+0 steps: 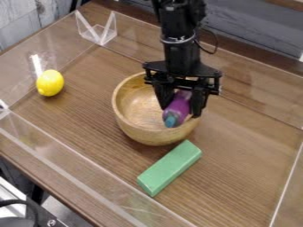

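Observation:
My black gripper point(180, 87) is over a round wooden bowl point(135, 113), shut on a purple cylindrical object point(179, 104) with a teal end, which sits low inside the bowl's right side. The fingertips are partly hidden by the object and bowl.
A green block point(168, 168) lies in front of the bowl. A yellow lemon-like object point(50, 83) rests at the left. The wooden table point(243, 151) is clear to the right. A clear plastic piece stands at the back left.

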